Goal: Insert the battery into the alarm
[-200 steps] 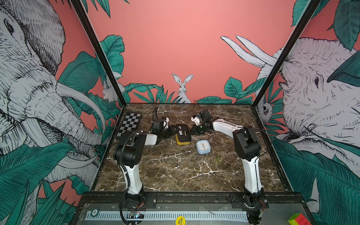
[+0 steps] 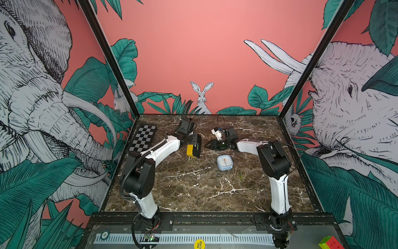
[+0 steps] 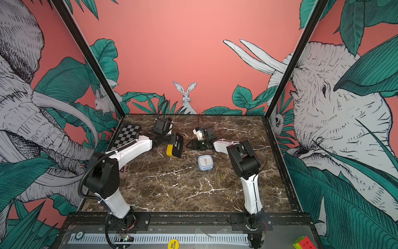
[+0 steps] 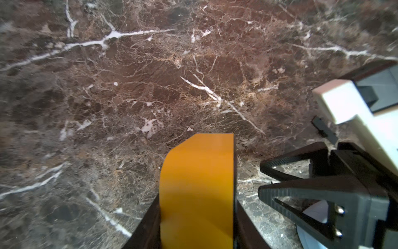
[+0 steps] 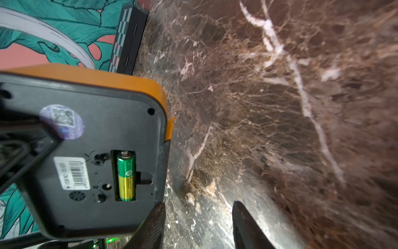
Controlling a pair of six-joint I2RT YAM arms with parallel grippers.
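Observation:
The alarm, a yellow-orange case [image 4: 197,186] with a black back [image 5: 91,124], is held up with my left gripper shut on it. Its back faces right, towards the right wrist camera. A green and yellow battery [image 5: 126,176] lies within the rectangular slot in that back; whether it is fully seated I cannot tell. My right gripper stands open just right of the alarm, with clear space between its fingers. In the top left view the alarm [image 2: 191,150] is tilted up on edge, its slot out of sight.
A light blue round-cornered container [image 2: 225,162] sits on the marble table in front of my right gripper. A checkered board [image 2: 143,137] lies at the far left. The front middle of the table is bare.
The left arm has turned the alarm from back-up to standing on edge, moving it slightly left and away from the right gripper. The right arm has shifted only a little.

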